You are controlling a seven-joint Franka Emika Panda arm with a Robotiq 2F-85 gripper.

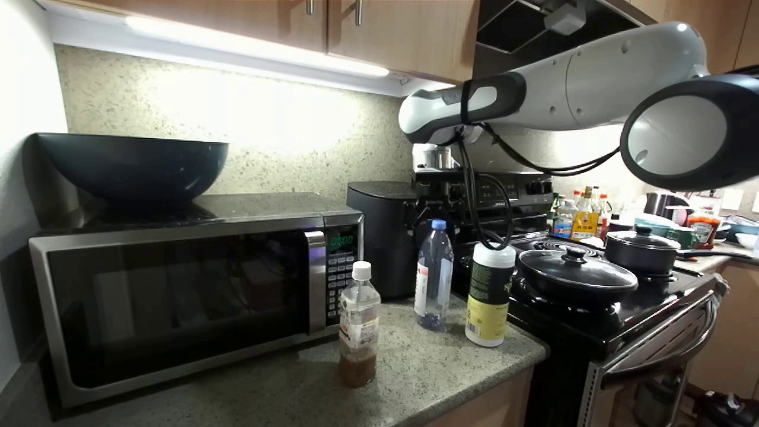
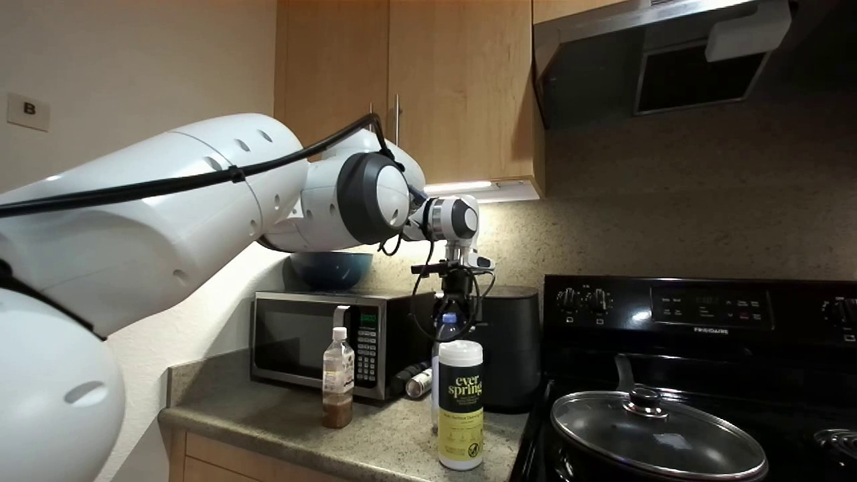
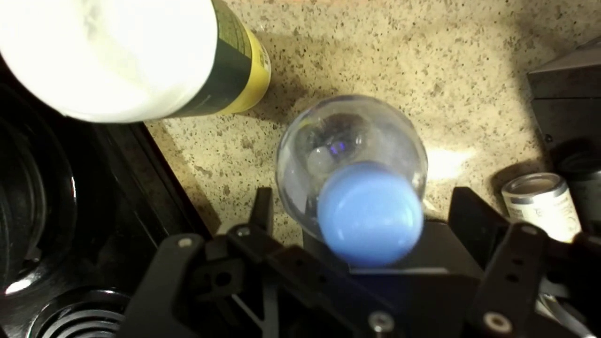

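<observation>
A clear bottle with a blue cap stands upright on the counter, seen from above in the wrist view. My gripper is open, its dark fingers apart on either side of the cap, without visible contact. From outside, the bottle stands between the air-fryer-like black appliance and the white-lidded wipes canister. In the second exterior view the gripper hangs pointing down behind the canister, which hides most of the bottle. A second bottle with brown liquid stands upright before the microwave.
The microwave carries a dark bowl. At the right, a lidded pan sits on the stove. A small can lies close to the gripper's right side. Counter is bare at the front.
</observation>
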